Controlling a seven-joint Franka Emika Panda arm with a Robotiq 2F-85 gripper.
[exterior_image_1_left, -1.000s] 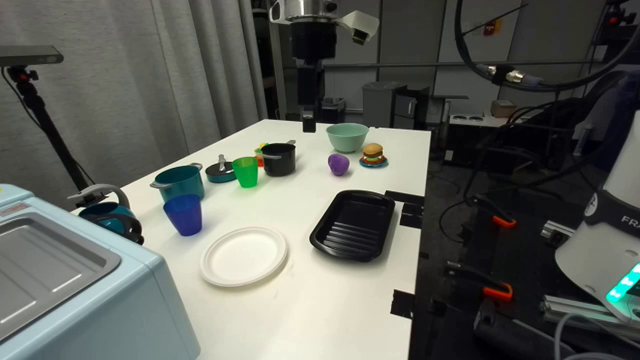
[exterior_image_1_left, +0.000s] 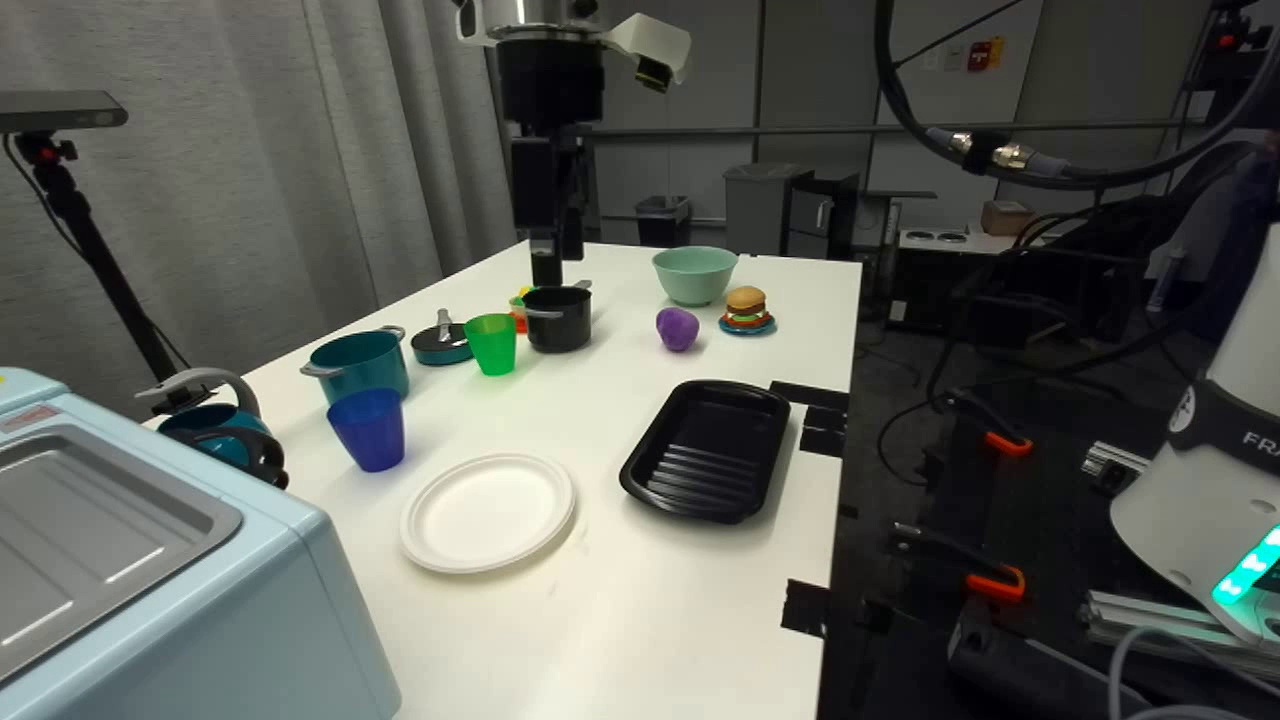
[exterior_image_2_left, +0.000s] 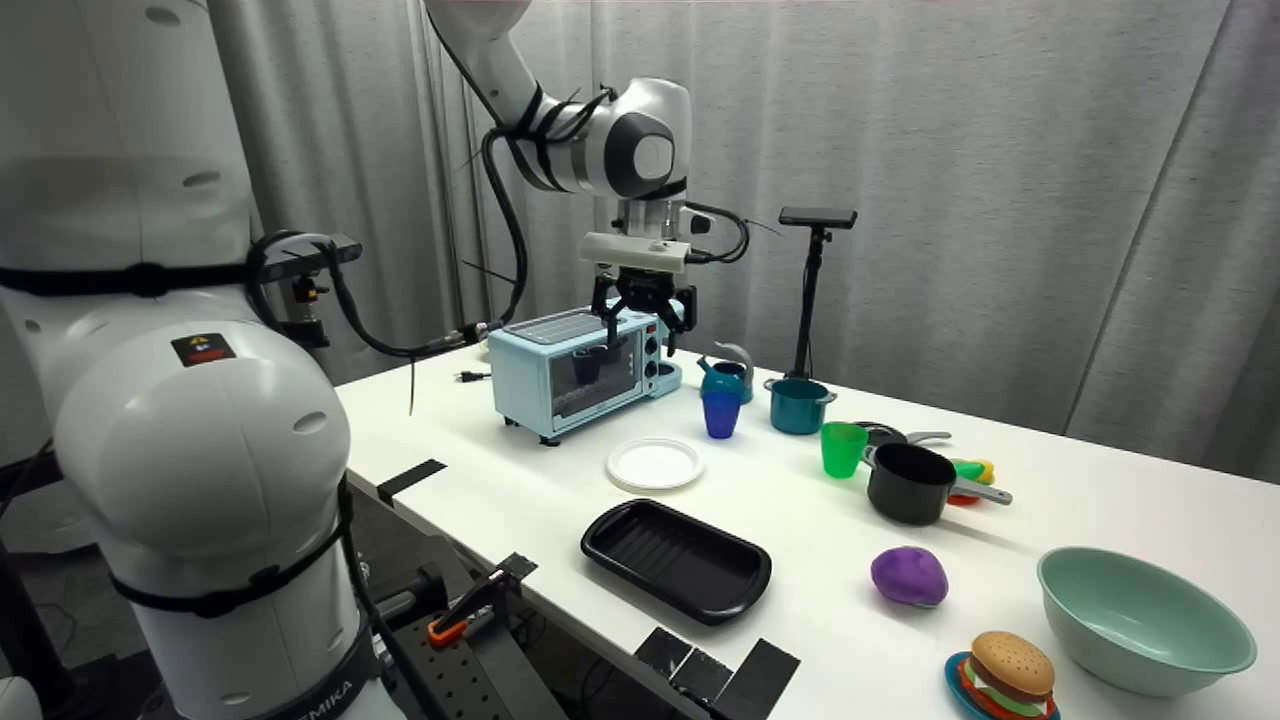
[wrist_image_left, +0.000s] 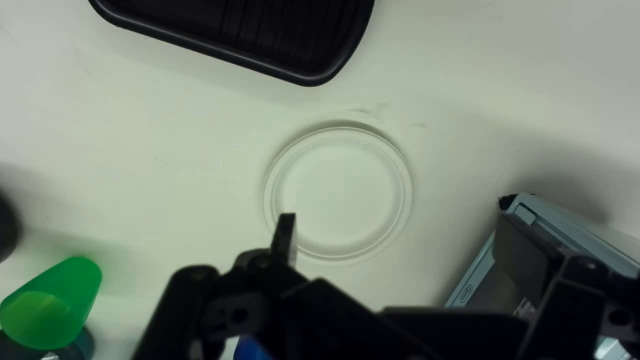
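My gripper (exterior_image_2_left: 642, 342) hangs in the air above the table, pointing down, its two fingers well apart. Nothing shows between the fingers in the wrist view. Below it lies an empty white plate (wrist_image_left: 337, 189), flat on the table. A blue cup (exterior_image_2_left: 721, 413) and a green cup (exterior_image_2_left: 843, 450) stand beyond the plate; only a sliver of the blue one shows past the gripper in the wrist view. Towards the robot's side lies an empty black tray (exterior_image_2_left: 678, 558). A black pot (exterior_image_2_left: 908, 484) stands close to the green cup.
A light blue toaster oven (exterior_image_2_left: 528, 378) takes up one end. Along the far side are a teal pot (exterior_image_2_left: 798, 406) and a kettle (exterior_image_1_left: 218, 434). A purple vegetable (exterior_image_2_left: 908, 576), a toy burger (exterior_image_2_left: 1011, 666) and a green bowl (exterior_image_2_left: 1140, 624) occupy the other end.
In exterior view 1 my gripper has shifted left and a little lower. The objects on the table have not moved.
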